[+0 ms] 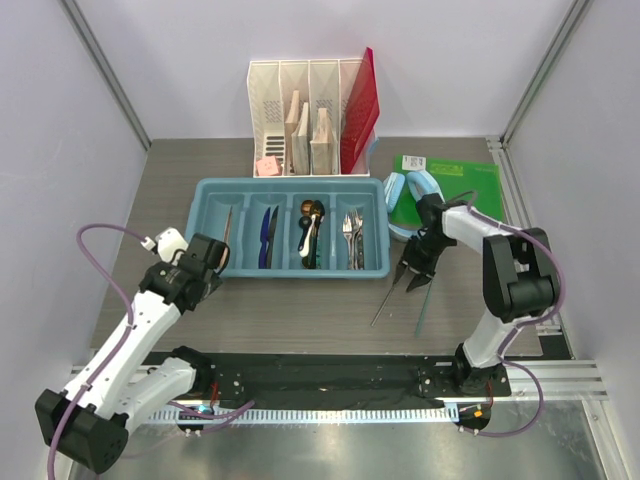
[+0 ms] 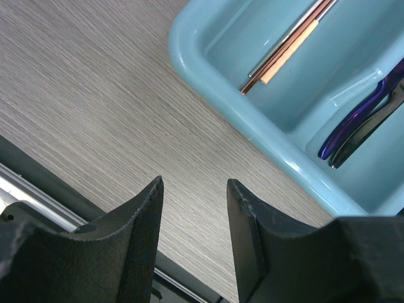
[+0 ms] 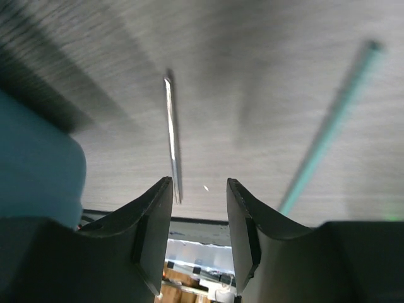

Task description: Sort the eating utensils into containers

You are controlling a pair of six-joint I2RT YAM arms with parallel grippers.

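Observation:
On the table in front of the tray, to the right, lie a thin silver chopstick [image 1: 382, 306] and a teal chopstick [image 1: 424, 310]. My right gripper [image 1: 418, 275] is low over them and open. In the right wrist view the silver chopstick [image 3: 172, 129] reaches down near the left fingertip, while the teal one [image 3: 331, 129] lies beyond the right finger. The blue tray [image 1: 290, 185] holds chopsticks [image 1: 227, 230], knives [image 1: 268, 238], spoons [image 1: 312, 235] and forks [image 1: 353, 238] in separate compartments. By the tray's front left corner, my left gripper is open and empty.
Behind the tray stands a white rack [image 1: 265, 100] with a red panel [image 1: 362, 115]. Light-blue headphones [image 1: 425, 185] and a green sheet [image 1: 462, 185] lie at the back right. Bare table [image 1: 290, 320] stretches before the tray.

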